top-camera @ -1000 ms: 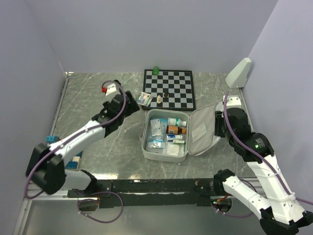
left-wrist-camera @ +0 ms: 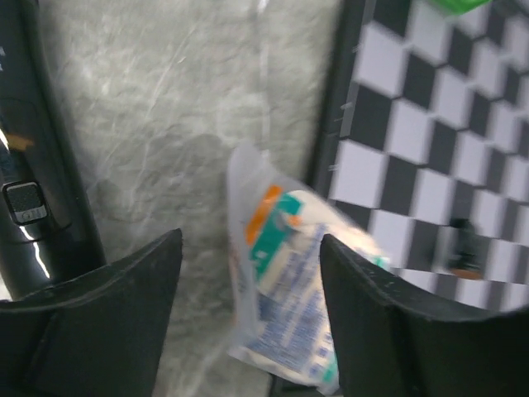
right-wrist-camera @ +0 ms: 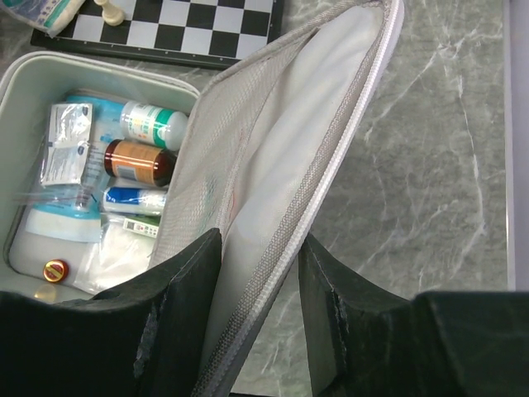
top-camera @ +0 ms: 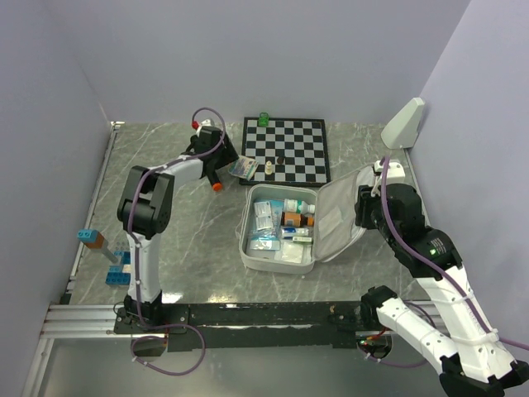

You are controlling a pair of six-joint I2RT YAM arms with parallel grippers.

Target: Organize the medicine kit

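The grey medicine kit (top-camera: pixel 256 260) lies open at centre, holding bottles (right-wrist-camera: pixel 139 162), packets and sachets. My right gripper is shut on the edge of its fabric lid (right-wrist-camera: pixel 273 141). My left gripper hovers over a small clear bag of coloured packets (left-wrist-camera: pixel 293 306) left of the chessboard, its fingers apart on either side of the bag's upper part, nothing visibly held.
A chessboard (top-camera: pixel 285 149) with a few pieces and a green object (top-camera: pixel 264 119) lies behind the kit. A black object (left-wrist-camera: pixel 37 231) is left of the bag. Blue blocks (top-camera: pixel 117 276) lie front left; a white stand (top-camera: pixel 402 124) is back right.
My left arm has swung back from the near left, bringing its gripper toward the packet bag. The right arm and lid have barely moved.
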